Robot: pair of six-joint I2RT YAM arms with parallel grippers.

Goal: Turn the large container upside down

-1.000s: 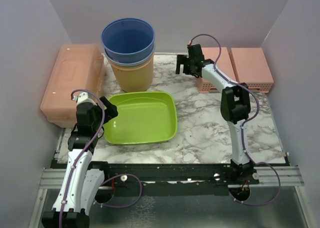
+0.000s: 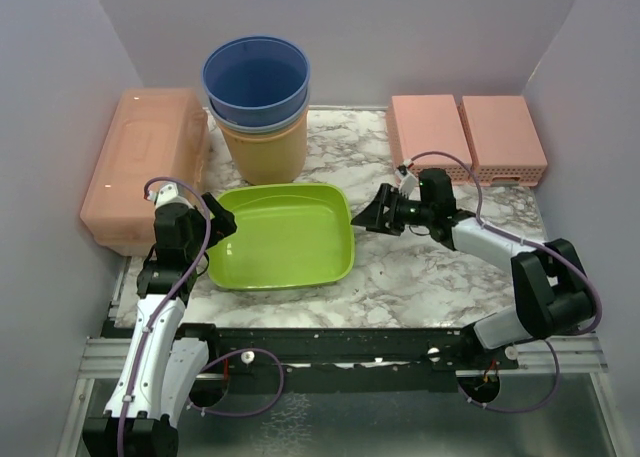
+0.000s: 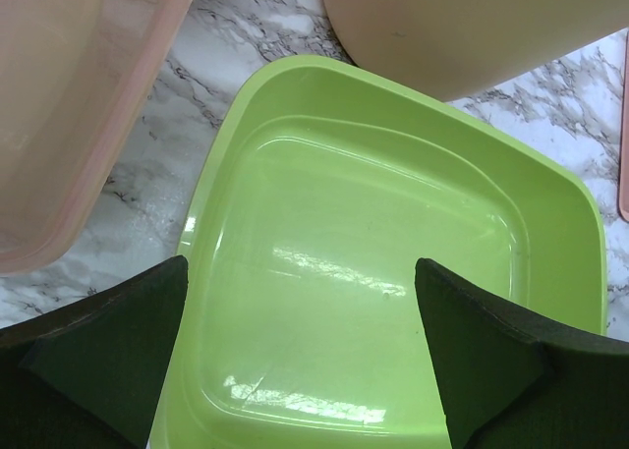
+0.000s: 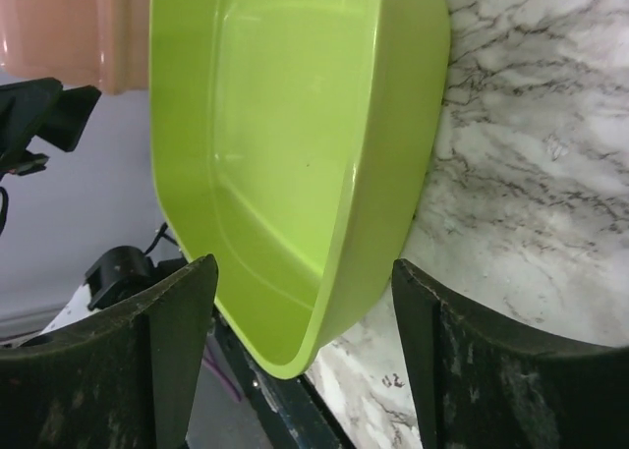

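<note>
The large green container lies open side up on the marble counter, its rim also filling much of the left wrist view and right wrist view. My left gripper hangs over its left rim, open, with nothing between its fingers. My right gripper is beside the right rim; in the right wrist view its fingers stand apart on either side of the near rim, not visibly gripping it.
A pink tub is at the left, stacked bins with blue on top behind the container, and two pink baskets at back right. The counter right of the container is clear.
The left arm and container have not moved.
</note>
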